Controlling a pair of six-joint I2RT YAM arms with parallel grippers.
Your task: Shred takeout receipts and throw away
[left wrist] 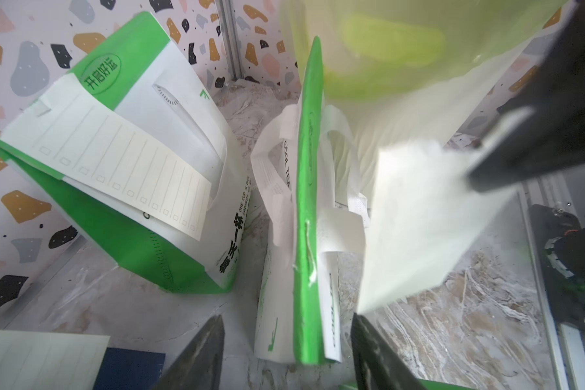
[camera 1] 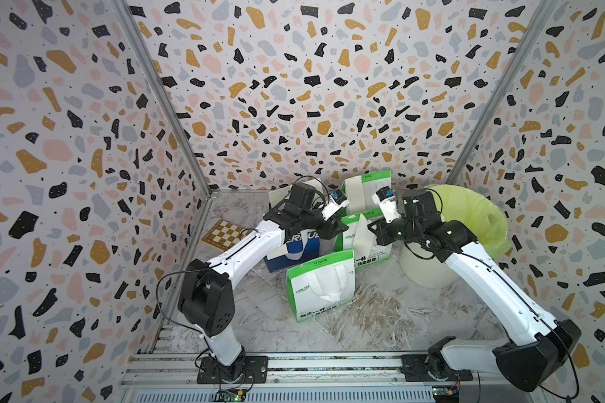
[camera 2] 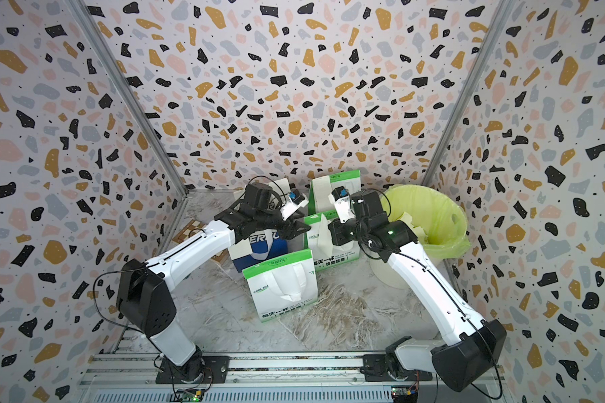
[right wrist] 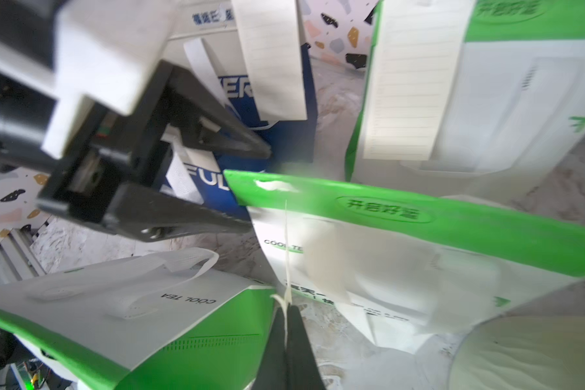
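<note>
White receipt paper hangs from my right gripper, which is shut on it; in the right wrist view only its thin pale edge shows between the tips. My left gripper is open with the middle bag's green top corner between its fingers. Long lined receipts are on the rear green bag (right wrist: 484,97) and the blue bag (right wrist: 211,182). A bin (camera 1: 480,215) with a pale green liner stands at the right; crumpled paper shows inside in the top right view.
Another white-green bag (camera 1: 319,285) lies in front. A checkered board (camera 1: 223,235) is at the left. The front right of the marble table (camera 1: 376,315) is clear. Patterned walls enclose the table.
</note>
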